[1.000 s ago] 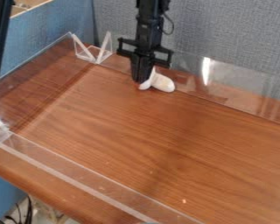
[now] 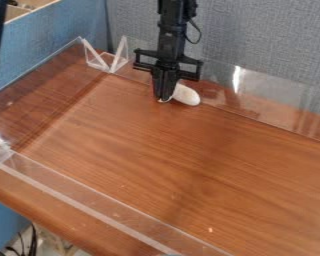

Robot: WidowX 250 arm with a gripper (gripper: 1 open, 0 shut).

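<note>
A black arm hangs down at the back centre of the wooden tray, its gripper (image 2: 164, 92) low at the floor near the back wall. A white oblong object (image 2: 186, 95) lies right beside the fingertips, on their right side, partly behind them. Whether the fingers are closed on it or only touch it cannot be made out.
The wooden floor (image 2: 176, 180) is clear in the middle and front. Transparent walls edge it, with white angled pieces (image 2: 105, 60) in the back left corner. Grey padded panel behind, blue padded panel at left.
The gripper and white object have shifted only very slightly; the object's angle beside the fingers looks a little different.
</note>
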